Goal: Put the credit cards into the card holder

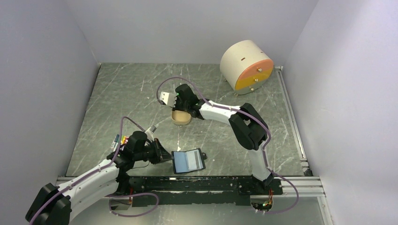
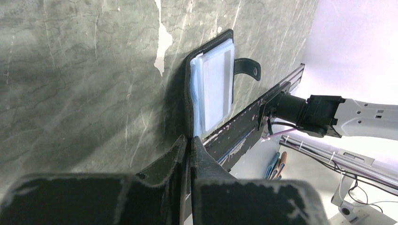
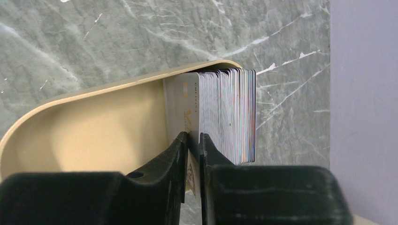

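The open card holder (image 1: 188, 161) lies near the front edge, its black cover and pale clear sleeves facing up. In the left wrist view, my left gripper is shut on the near end of the holder's black cover edge (image 2: 188, 103). A stack of credit cards (image 3: 230, 112) stands on edge in the back end of a cream container (image 3: 105, 124). Over it my right gripper points down with its fingers slightly apart. The front card (image 3: 180, 101), grey with gold marks, reaches down between its fingers; whether they press on it cannot be told.
A cream drum-shaped cabinet (image 1: 246, 63) with orange and yellow drawers stands at the back right. Small coloured items (image 1: 124, 139) lie partly hidden behind the left arm. Bare table separates the container from the holder.
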